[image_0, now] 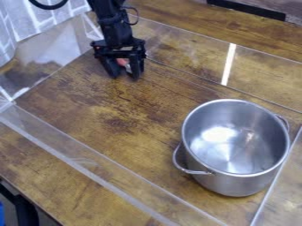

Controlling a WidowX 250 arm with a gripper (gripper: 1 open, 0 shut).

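My black gripper (119, 64) is low over the wooden table (118, 119) at the upper left, its fingers pointing down. A small red and light-coloured object (123, 62) shows behind and between the fingers, largely hidden by them. I cannot tell whether the fingers are closed on it or how far apart they stand.
A large steel pot (234, 141) with side handles stands at the right front. Clear plastic walls edge the work area, and a white strip (230, 62) lies at the upper right. The middle of the table is bare.
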